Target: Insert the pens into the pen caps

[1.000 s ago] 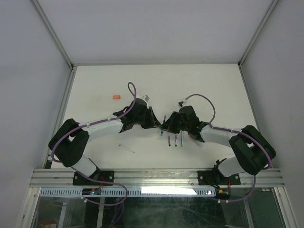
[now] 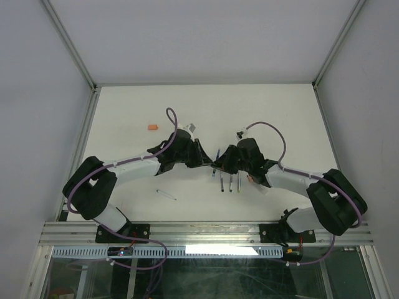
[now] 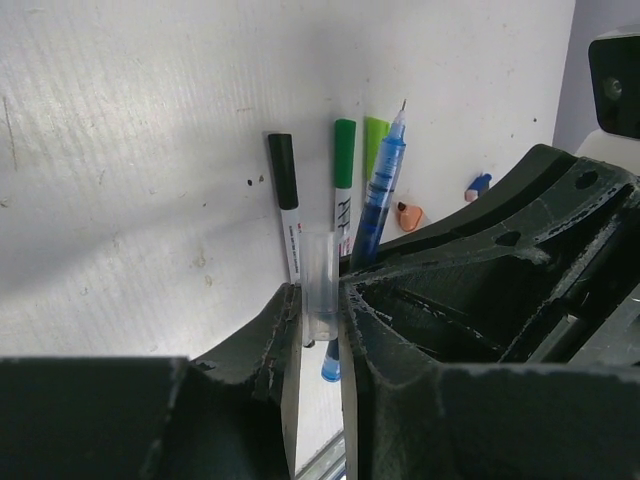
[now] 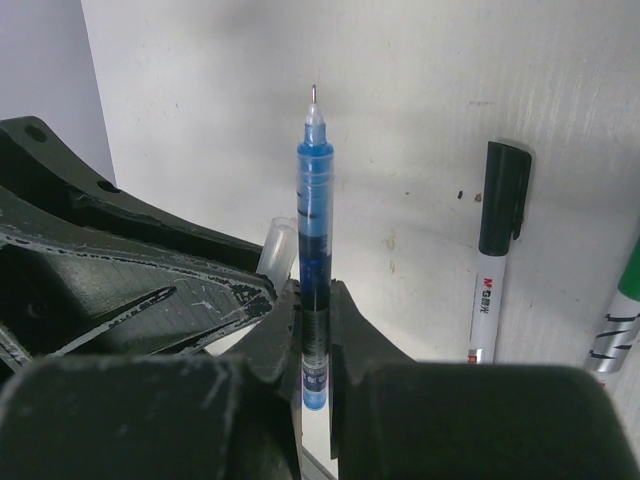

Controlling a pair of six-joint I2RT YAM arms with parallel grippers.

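A clear pen cap (image 3: 320,270) stands up from between the fingertips of my left gripper, which is shut on it. My right gripper is shut on a blue pen (image 4: 316,190), gripped around its lower body, with the thin metal tip bare. In the left wrist view the same pen (image 3: 382,190) leans to the right of the cap, apart from it. The right wrist view shows the cap (image 4: 278,250) left of the pen, partly behind my left finger. From above, the two grippers meet near the table's middle.
Beside the grippers lie a black-capped marker (image 4: 500,210), a green-capped marker (image 3: 344,155) and a light green one (image 3: 375,132). A thin pale stick (image 2: 166,195) rests front left, an orange block (image 2: 153,127) back left. The back of the table is otherwise clear.
My right gripper and the blue pen have shifted slightly to the right, away from the left gripper. The left arm looks unmoved.
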